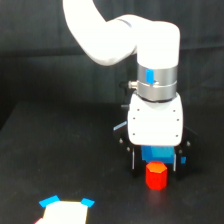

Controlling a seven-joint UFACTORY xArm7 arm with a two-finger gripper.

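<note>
A small red hexagonal block (156,176) sits on the dark table at the lower right. Just behind it lies a blue square (160,153), partly covered by the arm. My gripper (154,167) points down over the square, its two thin dark fingers set wide apart, one on each side of the red block as seen here. The gripper is open. How high the fingertips are above the table, and whether they line up with the block in depth, I cannot tell.
A white object (65,213) with blue corner pieces is cut off by the bottom edge at lower left, a bit of red beside it. The table's left and middle are otherwise bare. Dark curtain hangs behind.
</note>
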